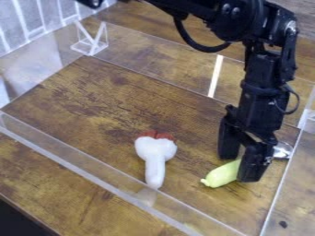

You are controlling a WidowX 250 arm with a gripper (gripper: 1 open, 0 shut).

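Observation:
My black gripper [246, 155] is low at the right, its fingers open and down around the upper part of a pale yellow-green corn-like object [220, 177] lying on the wooden table. The object's upper end is hidden by the fingers. A small shiny silvery piece shows just right of the gripper. A white bone-shaped object [155, 161] with some red at its top lies to the left.
The wooden table [99, 111] is mostly clear at left and middle. Clear plastic edging runs along the lower left and right. A small clear plastic stand and a pale wall with white lines stand at the back left.

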